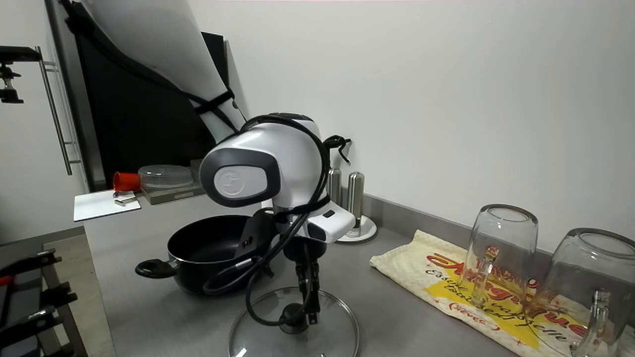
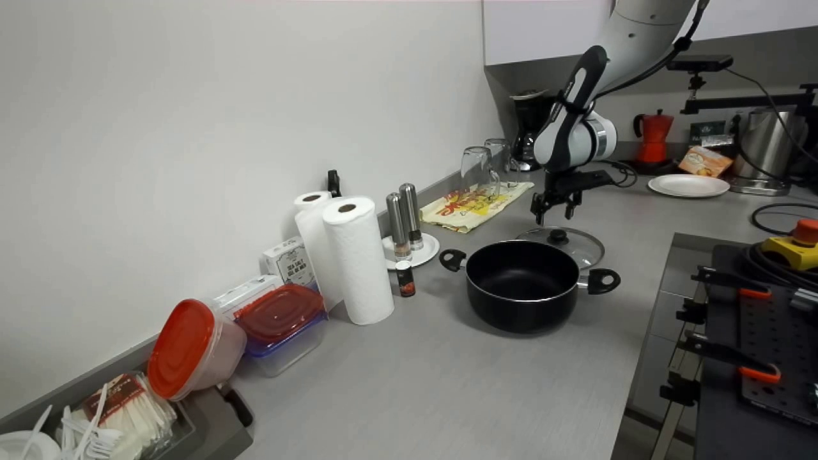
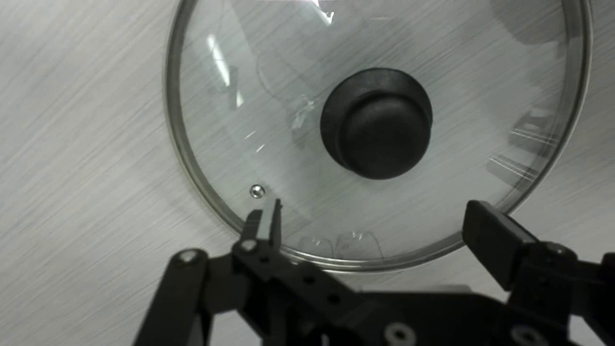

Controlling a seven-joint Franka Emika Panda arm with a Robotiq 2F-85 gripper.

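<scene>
A round glass lid with a metal rim lies flat on the counter, its black knob facing up. My gripper is open above the lid's near edge in the wrist view, with nothing between its widely spread fingers. The knob lies beyond the fingertips there, untouched as far as I can see. A black two-handled pot, uncovered and empty, stands close to the lid. In exterior view 2 the gripper hangs over the lid.
Salt and pepper mills stand on a white plate by the wall. Two upturned glass mugs rest on a printed cloth. Paper towel rolls and plastic containers line the wall. Counter space in front of them is clear.
</scene>
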